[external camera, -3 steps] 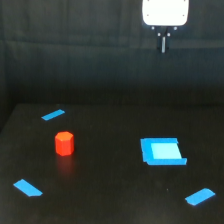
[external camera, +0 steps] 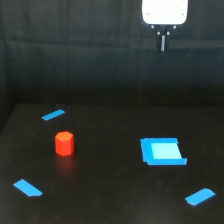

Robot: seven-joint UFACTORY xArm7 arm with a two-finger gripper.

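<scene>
A red six-sided block [external camera: 64, 144] stands upright on the black table, left of the middle. Toward the right lies a pale square [external camera: 165, 151] edged with blue tape [external camera: 152, 158], with nothing on it. My gripper [external camera: 163, 45] hangs at the top of the view beneath a white mount [external camera: 164, 11], well above and behind the square and far from the block. Its fingers look small and dark, and whether they are apart is too fine to tell. No object shows at them.
Blue tape strips mark the table at the back left [external camera: 53, 115], front left [external camera: 27, 188] and front right [external camera: 200, 197]. Bare table separates the block from the square. A dark curtain [external camera: 80, 60] hangs behind.
My gripper and its white mount sit very slightly higher in the view. The red block and the taped square have stayed put.
</scene>
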